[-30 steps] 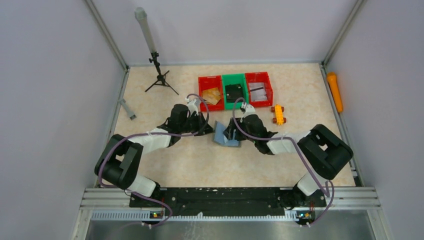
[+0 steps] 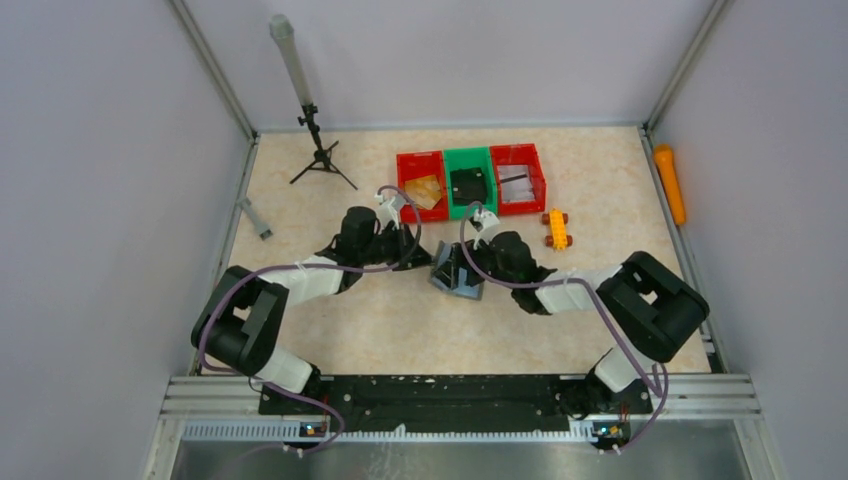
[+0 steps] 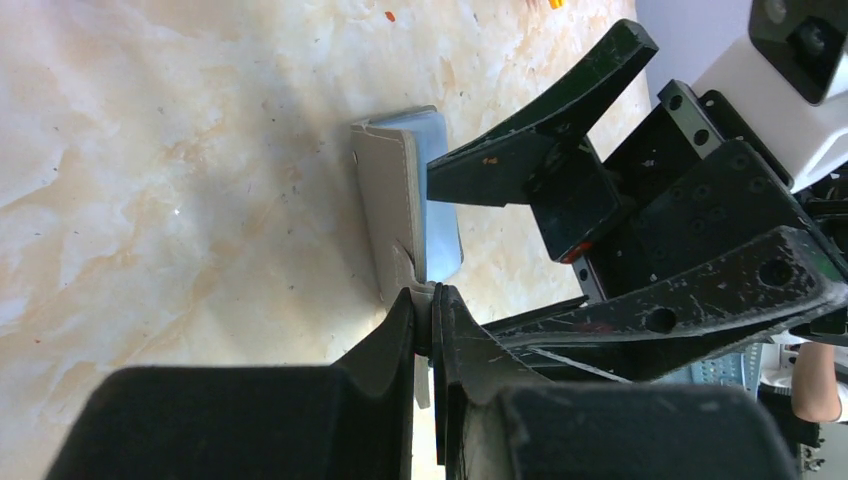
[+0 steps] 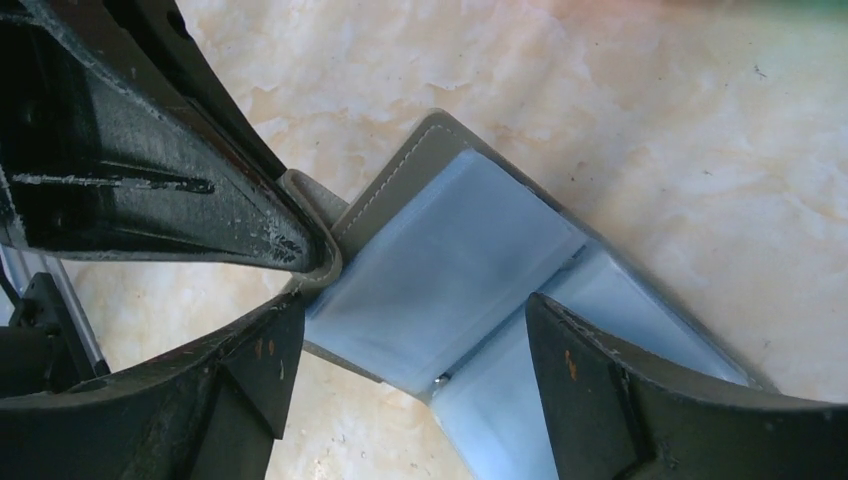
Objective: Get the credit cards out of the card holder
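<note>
The card holder (image 2: 466,287) lies unfolded on the table, grey outside with light blue inner panels (image 4: 450,260). My left gripper is shut on its grey edge flap, and that side of the holder stands tilted up off the table. From the other side, my right gripper (image 2: 455,268) reaches over the blue panels, its fingers (image 4: 590,370) spread wide apart with no card between them. In the right wrist view a left gripper finger (image 4: 280,230) pinches the holder's corner. No separate credit card can be made out in the holder.
Behind the arms stands a red and green tray (image 2: 467,211) with paper-like pieces and a dark item. An orange toy car (image 2: 557,229) sits to the right. Bare table lies in front, and a small tripod stand and a grey object are to the left.
My right gripper has shifted slightly over the holder. The left arm stays almost still, and the holder has shifted only slightly.
</note>
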